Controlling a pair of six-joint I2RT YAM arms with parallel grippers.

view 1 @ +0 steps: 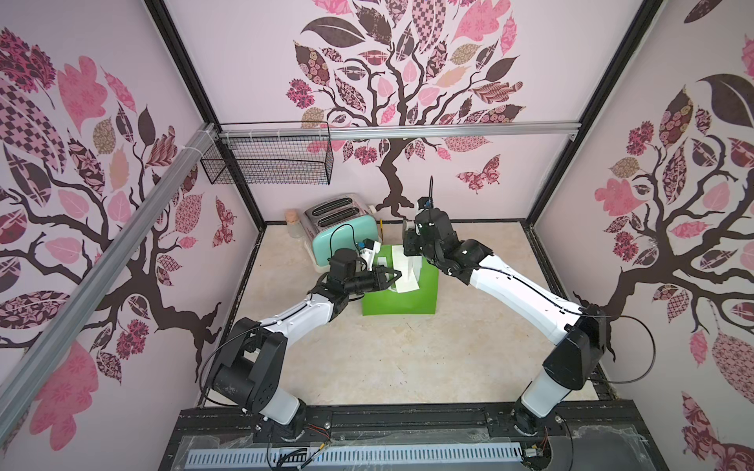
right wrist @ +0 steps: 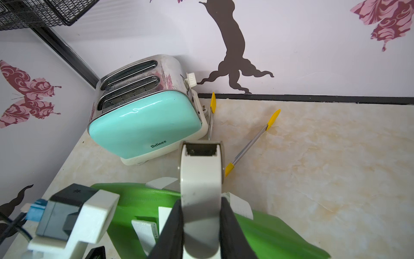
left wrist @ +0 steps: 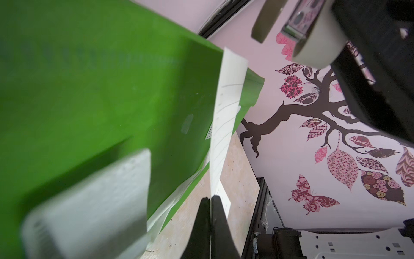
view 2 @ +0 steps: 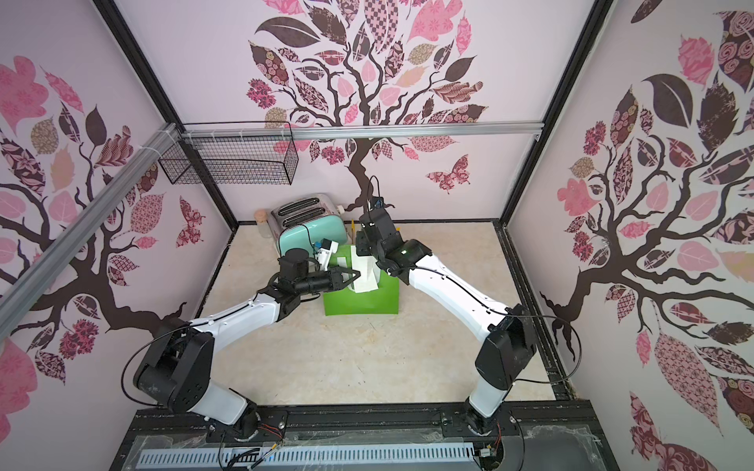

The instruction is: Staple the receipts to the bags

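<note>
A green bag (view 1: 400,304) with white handles stands upright at the table's middle. Against its front side is a white receipt (view 1: 406,278), its lower left edge pinched by my left gripper (view 1: 399,274). In the left wrist view, the thin receipt (left wrist: 228,90) rises from the shut fingertips of my left gripper, its top at the bag's upper edge. My right gripper is shut on a white and grey stapler (right wrist: 200,172), over the bag's rim. From the left wrist, the stapler (left wrist: 321,47) shows apart from the receipt. The right fingertips are hidden there.
Behind and left of the bag stands a turquoise toaster (right wrist: 146,123). Two yellow-tipped tools (right wrist: 250,146) lie behind the bag. A wire basket (view 1: 271,161) hangs at the back left. The table's front and right side are clear.
</note>
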